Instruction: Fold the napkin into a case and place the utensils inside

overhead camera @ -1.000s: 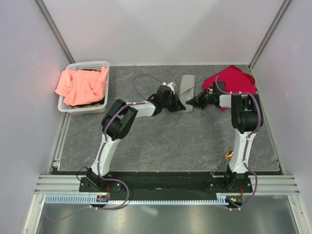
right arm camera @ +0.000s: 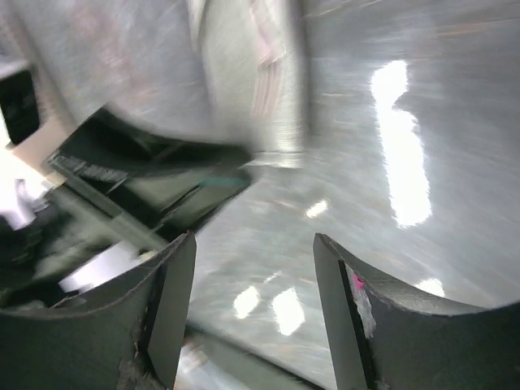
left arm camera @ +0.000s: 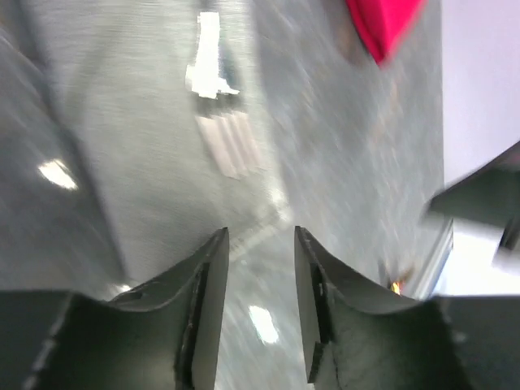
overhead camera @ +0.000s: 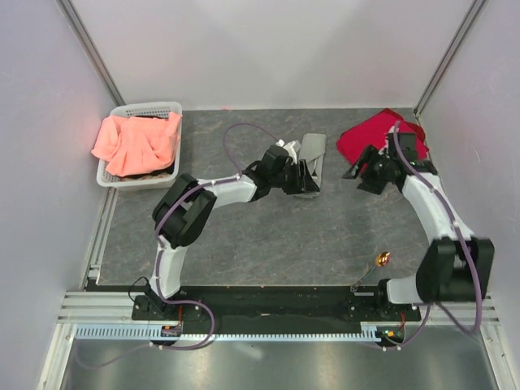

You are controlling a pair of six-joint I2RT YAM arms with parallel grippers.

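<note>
The grey napkin (overhead camera: 314,148) is folded into a narrow strip at the back centre. On it in the left wrist view lies a fork (left arm camera: 227,134), tines toward my left gripper. That gripper is open, its fingertips by the strip's near end, with a gap and nothing seen between them. In the top view it partly covers the strip's near part. To the right of the napkin, clear of it, my right gripper stands open and empty. The fork's handle end runs out of the left wrist view.
A red cloth (overhead camera: 375,138) lies at the back right, partly behind the right arm. The white basket (overhead camera: 138,185) with a salmon cloth (overhead camera: 140,145) is at the back left. A gold-ended utensil (overhead camera: 382,259) lies near the front right. The middle front is bare.
My right gripper has opened and swung away from the napkin to the right, its arm shifting outward. The left gripper has moved slightly forward and right, and its fingers have parted.
</note>
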